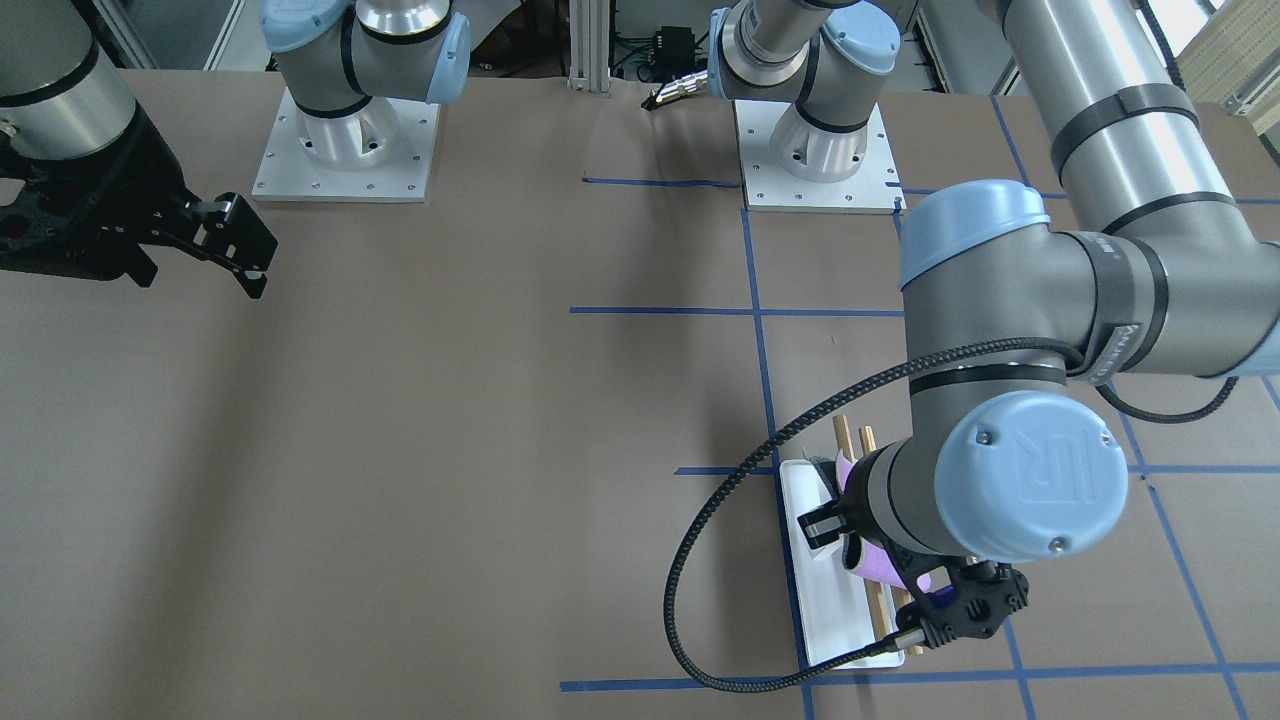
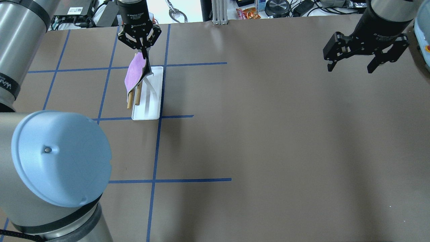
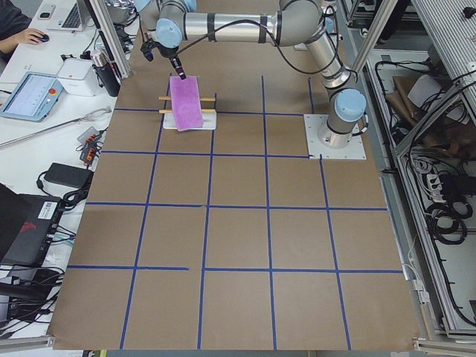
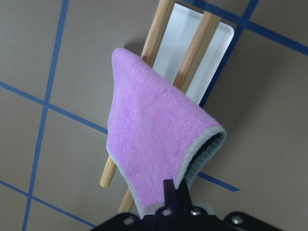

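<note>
A purple cloth with grey edge (image 4: pixel 149 125) hangs draped over two wooden dowels (image 2: pixel 137 94) held up above a white tray (image 2: pixel 149 101), seen also over the tray in the front view. My gripper (image 2: pixel 143 49) is above it, shut on the cloth's edge, as the top and left wrist views show. In the front view the arm hides much of the cloth and gripper.
A second black gripper (image 2: pixel 364 54) stands at the top right of the top view, apart from the tray. The taped table (image 2: pixel 274 129) is otherwise clear in its middle. Two arm bases (image 1: pixel 816 180) stand at the back.
</note>
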